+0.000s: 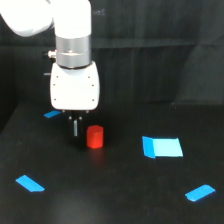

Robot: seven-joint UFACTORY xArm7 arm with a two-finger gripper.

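Observation:
A small red block [95, 136] stands on the dark table, a little left of the middle of the view. From above, the white and grey arm reaches down, and its gripper [75, 127] hangs just left of the red block as seen here. The thin fingers look close together, but they are too small and dark to tell how far apart they stand. Nothing shows between them, and the red block appears separate from them. Whether the fingertips touch the table is unclear.
To the right lies a flat light-blue square [168, 147] with a darker blue strip [148, 147] along its left side. Blue tape pieces mark the front left [30, 184], the front right [200, 193] and the back left [54, 114]. The front middle is bare.

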